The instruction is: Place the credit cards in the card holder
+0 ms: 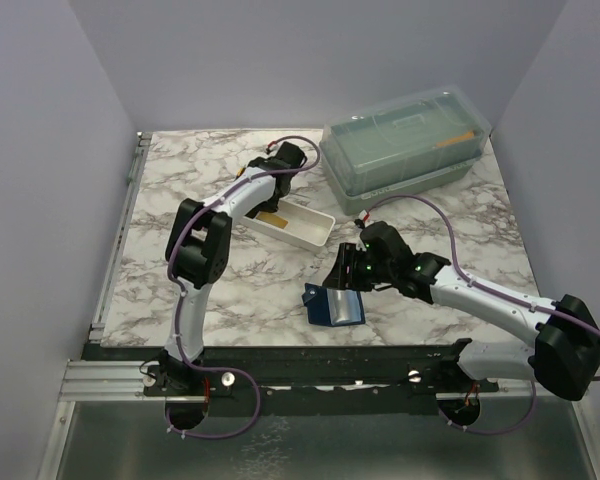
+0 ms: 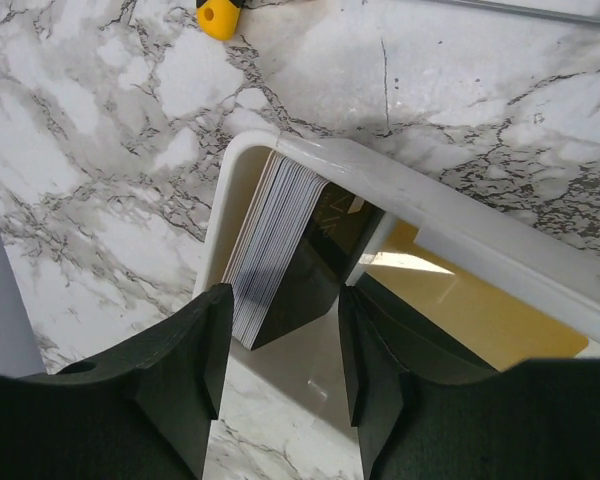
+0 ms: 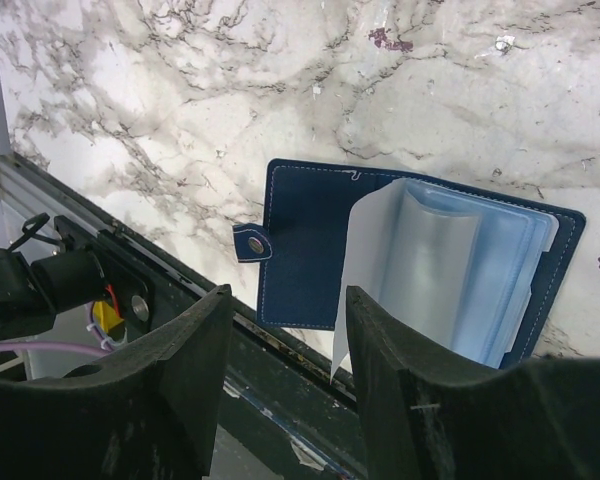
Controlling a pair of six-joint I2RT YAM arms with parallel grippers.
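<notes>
In the left wrist view a stack of cards (image 2: 280, 243) leans on edge at one end of a white tray (image 2: 235, 163), a dark card facing outward. Just short of the stack stands my left gripper, its fingers apart with nothing between them. A yellow-gold card (image 2: 460, 300) lies in the tray's neighbouring compartment. The navy card holder (image 3: 305, 225) lies spread on the table near its front edge, its clear sleeves (image 3: 430, 260) partly lifted. Over it is my right gripper, fingers apart; whether they touch a sleeve I cannot tell.
At the back right sits a large green box (image 1: 405, 145) with a translucent lid. A yellow-handled tool (image 2: 218, 18) lies behind the tray. Bare marble (image 1: 255, 300) extends left of the holder.
</notes>
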